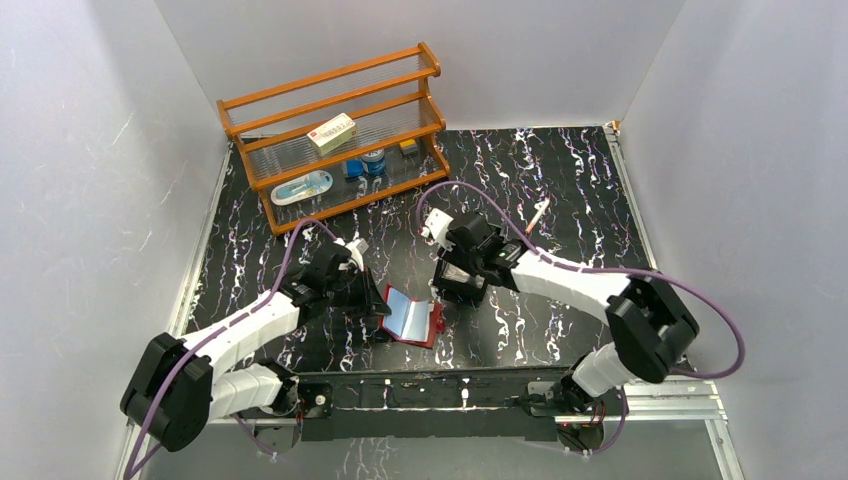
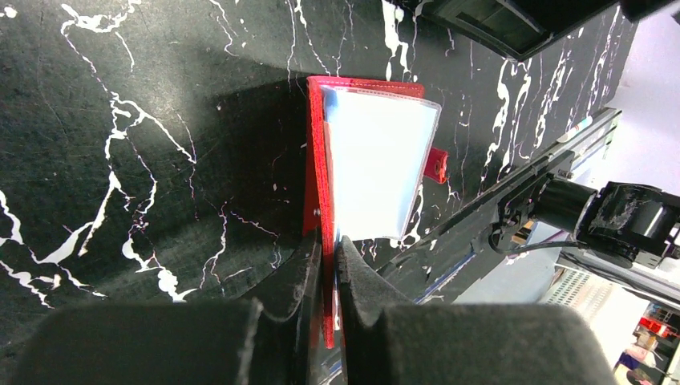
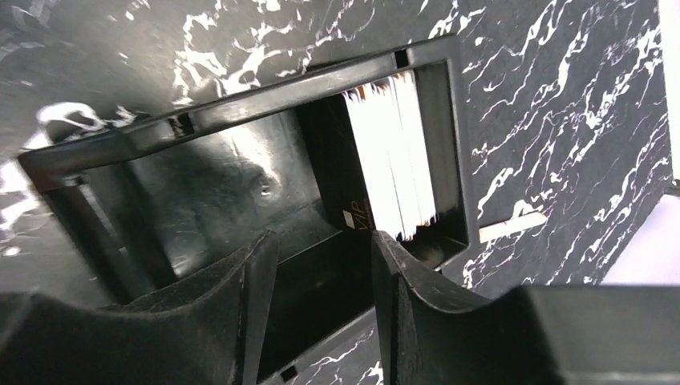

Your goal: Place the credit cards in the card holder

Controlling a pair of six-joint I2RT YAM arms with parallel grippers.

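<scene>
The red card holder [image 1: 430, 325], open with pale clear sleeves, lies at the table's front middle. My left gripper is shut on its upright red cover edge. Behind it sits a black box [image 1: 460, 295]; in the right wrist view its right part holds a stack of white-edged cards [image 3: 391, 156], with a dark card marked VIP [image 3: 353, 216] beside them. My right gripper is over this box, open, with nothing between its fingers.
A wooden rack [image 1: 340, 210] at the back left holds a cream box [image 1: 331, 133] and small items. A thin pale stick [image 1: 537, 213] lies right of the black box. The table's back right is mostly clear.
</scene>
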